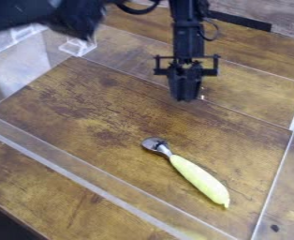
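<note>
A pale yellow-handled utensil with a short metal head [198,178] lies diagonally on the wooden surface in the lower middle of the camera view. My black gripper [184,89] hangs upper centre, above and behind the utensil and apart from it. Its fingers point down and overlap in this view, so how wide they stand is unclear.
Clear plastic walls [285,187] border the wooden floor on the sides and front. The wood around the utensil is bare. A dark blurred shape covers the upper left corner.
</note>
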